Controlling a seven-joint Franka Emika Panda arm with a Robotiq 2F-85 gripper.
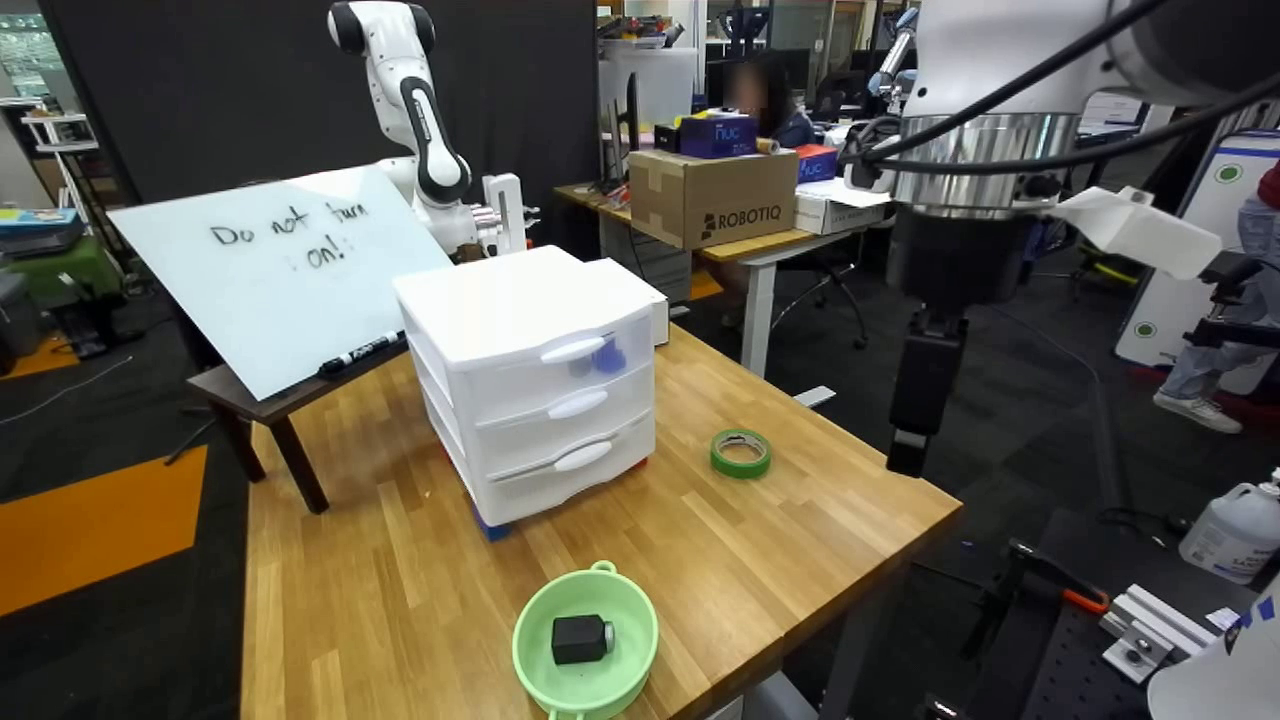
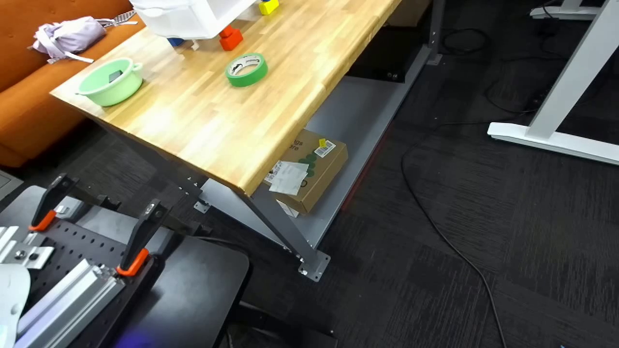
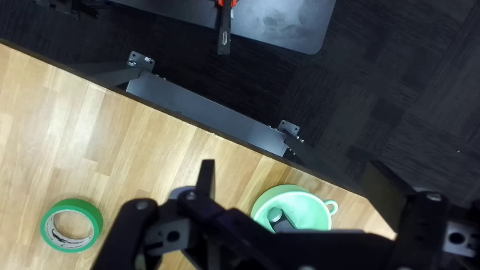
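Note:
Near the table's right corner in exterior view 1, my gripper point(image 1: 909, 454) hangs high and points down. In the wrist view its fingers point(image 3: 206, 177) stand wide apart, so the gripper is open and empty. A green tape roll point(image 1: 740, 454) lies flat on the wooden table, right of the white drawer unit point(image 1: 540, 372). At the front sits a light green bowl point(image 1: 636, 636) with a small black bottle point(image 1: 578, 638) lying inside. The gripper's body partly covers the bowl point(image 3: 315, 209) in the wrist view. Exterior view 2 does not show the gripper.
A tilted whiteboard point(image 1: 288, 258) with a marker point(image 1: 360, 350) stands on a small dark stand at the left. Red blocks point(image 2: 230, 38) and a yellow block point(image 2: 268, 6) are by the drawers. Bare tabletop surrounds the tape; the table edge point(image 1: 840, 594) is close to my arm.

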